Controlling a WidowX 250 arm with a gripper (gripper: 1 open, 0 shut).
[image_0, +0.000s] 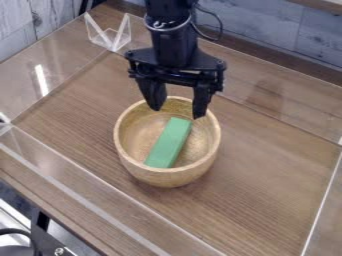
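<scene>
My black gripper (175, 99) hangs upright in the upper middle, open, with its two fingers apart over the rear part of a tan round bowl (134, 148). A green rectangular block (167, 144) lies inside the bowl below the gripper, clear of both fingers.
The wooden table (267, 190) is clear to the right and left of the bowl. A clear plastic V-shaped object (111, 35) stands at the upper left. A pale wall runs along the back, and dark cables lie at the lower left corner.
</scene>
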